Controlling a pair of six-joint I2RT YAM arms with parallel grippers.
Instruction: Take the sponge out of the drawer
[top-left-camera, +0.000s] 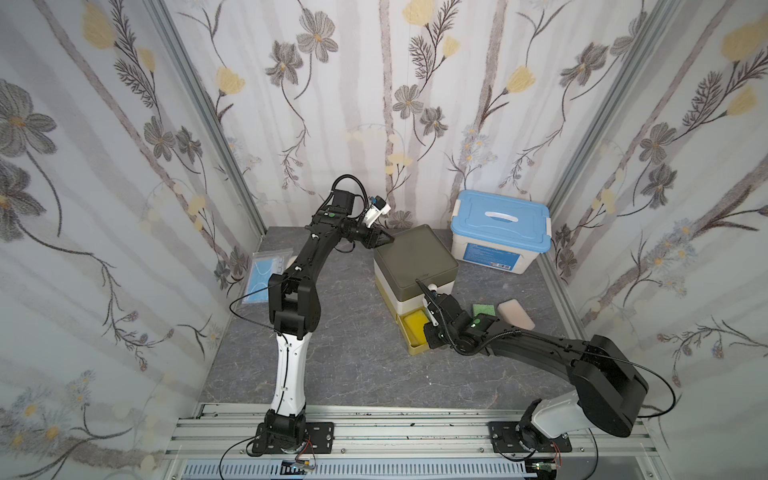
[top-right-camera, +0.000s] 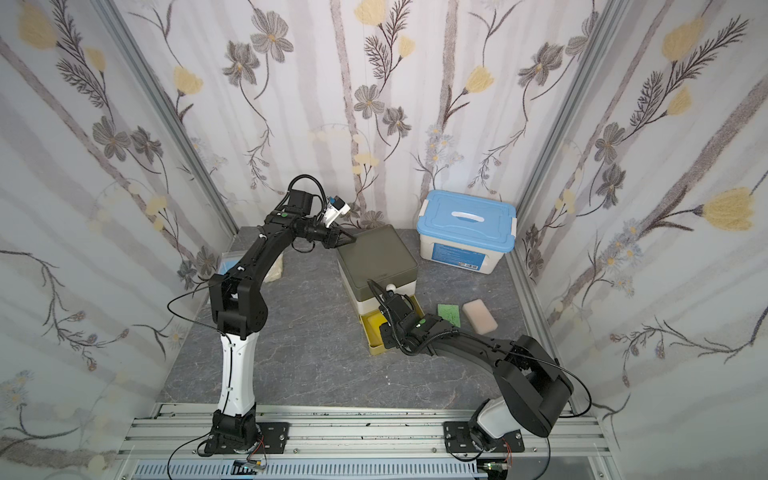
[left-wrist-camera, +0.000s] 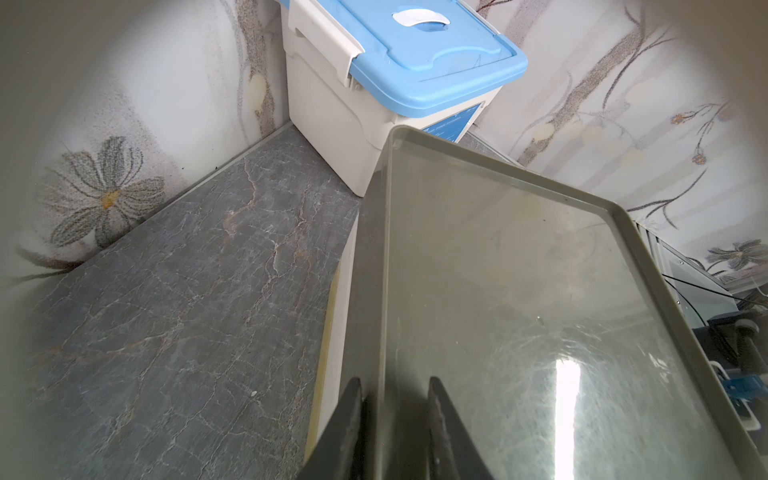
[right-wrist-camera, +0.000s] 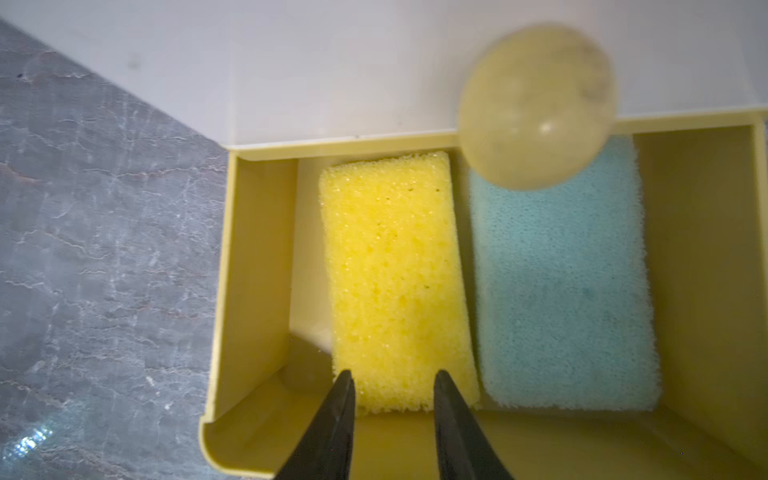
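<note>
In the right wrist view a yellow sponge (right-wrist-camera: 396, 280) and a pale blue-green sponge (right-wrist-camera: 564, 296) lie side by side in the pulled-out yellow drawer (right-wrist-camera: 256, 264). My right gripper is part open above the near end of the yellow sponge, its fingers apart and nothing held between them. The drawer belongs to a white box with a dark olive lid (top-left-camera: 416, 252); its round knob (right-wrist-camera: 537, 104) overlaps the far end of the blue-green sponge in view. My left gripper is shut on the lid's edge, one finger (left-wrist-camera: 340, 432) outside it.
A blue-lidded storage bin (top-left-camera: 500, 228) stands at the back right. Right of the box lie a green sponge (top-right-camera: 449, 313) and a pinkish one (top-right-camera: 480, 317), close to the right arm. A plastic packet (top-left-camera: 268, 272) is at the left; the front left of the table is clear.
</note>
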